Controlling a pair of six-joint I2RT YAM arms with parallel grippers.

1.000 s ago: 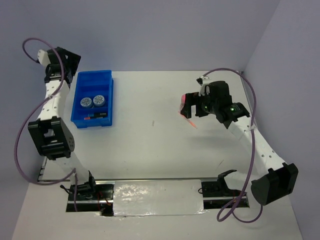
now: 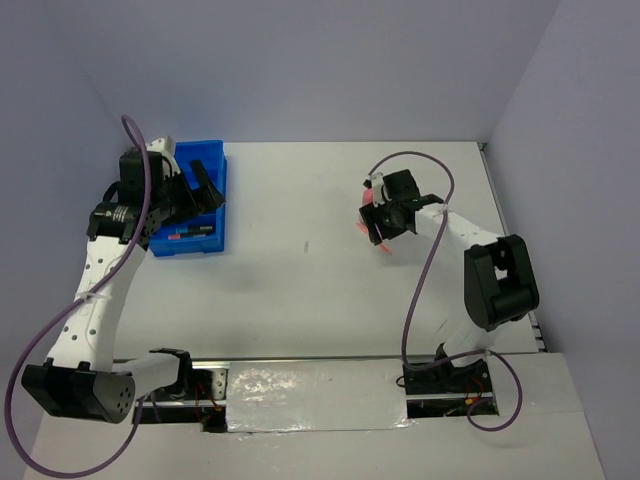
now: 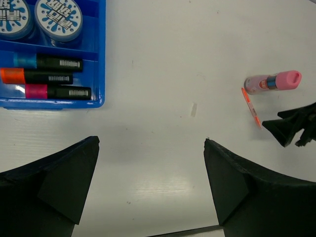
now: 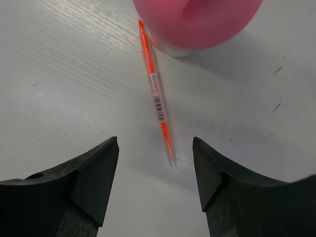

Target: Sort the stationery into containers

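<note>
An orange pen lies on the white table beside a pink-capped bottle, whose cap fills the top of the right wrist view. My right gripper is low over the pen, its fingers apart on either side of the pen's lower end, nothing held. My left gripper stands open and empty above the table by the blue tray, which holds two round tubs and three markers in separate compartments.
The middle of the table is clear apart from a small pale strip. Grey walls bound the table at the back and sides.
My left arm has swung from the back left down and right over the tray. My right arm has drawn in and lowered over the pen by the bottle.
</note>
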